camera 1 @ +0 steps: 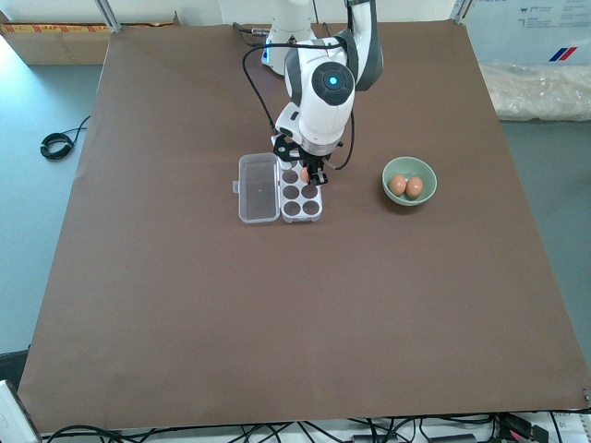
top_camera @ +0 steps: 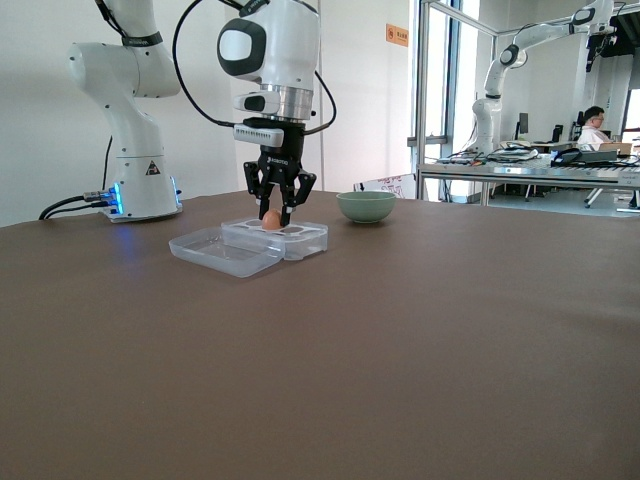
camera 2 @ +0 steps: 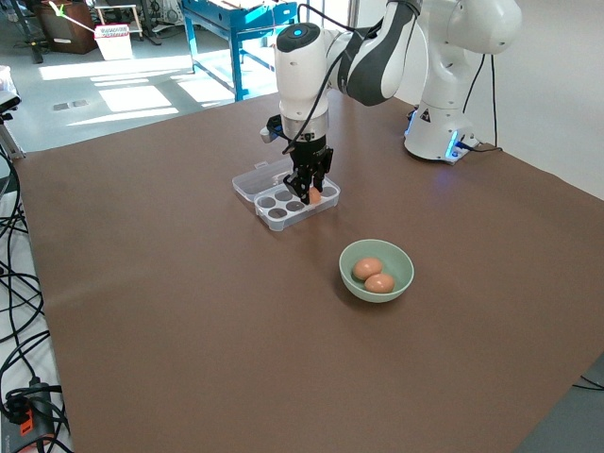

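A clear plastic egg box (camera 1: 301, 207) with round wells lies open, its empty lid (camera 1: 259, 189) beside it. My black gripper (top_camera: 277, 210) is lowered over the box, with a brown egg (top_camera: 271, 220) between or just at its fingertips, in or on a well; whether the fingers grip it I cannot tell. In the right camera view the egg (camera 2: 315, 196) shows beside the fingertips. A green bowl (camera 2: 377, 248) holds two brown eggs (camera 2: 367, 269), standing apart from the box.
The brown table (camera 1: 305, 314) is clear across its front and sides. The arm's base (top_camera: 140, 190) stands at the back, with cables around it. Cables also lie beyond the table's edge.
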